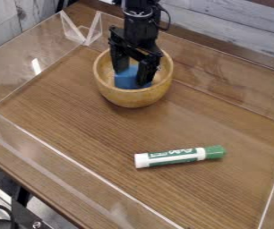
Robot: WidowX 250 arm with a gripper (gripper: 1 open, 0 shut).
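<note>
My black gripper (136, 55) reaches down from the top centre into a tan round bowl (133, 97), open around a blue object (132, 79) inside it. Whether its fingers touch the blue object cannot be told, as the gripper partly hides it. A green and white cylinder (179, 156) lies on the wooden table (80, 152), to the lower right of the bowl.
The front and right of the table are mostly clear. A light wall (235, 22) runs along the back, and a clear edge bounds the table at the left. Dark cables show at the bottom left corner.
</note>
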